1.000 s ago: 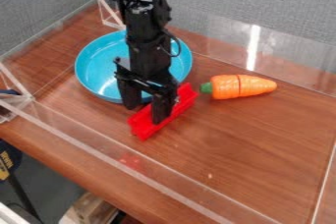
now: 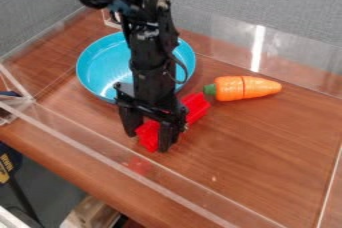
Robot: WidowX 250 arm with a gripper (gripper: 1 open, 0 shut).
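Note:
My black gripper (image 2: 150,127) is lowered over a red object (image 2: 193,109) lying on the wooden table, its fingers around the near part of that object. Whether the fingers are closed on it is hidden by the gripper's body. A blue bowl (image 2: 102,62) sits behind the arm, and a toy carrot (image 2: 246,87) with a green top lies to the right of the red object.
Clear acrylic walls border the wooden table (image 2: 254,162). The right and front parts of the tabletop are free. A dark object with a blue part is at the left edge.
My gripper has moved down and slightly toward the front, lower over the red object. The bowl and carrot have not moved.

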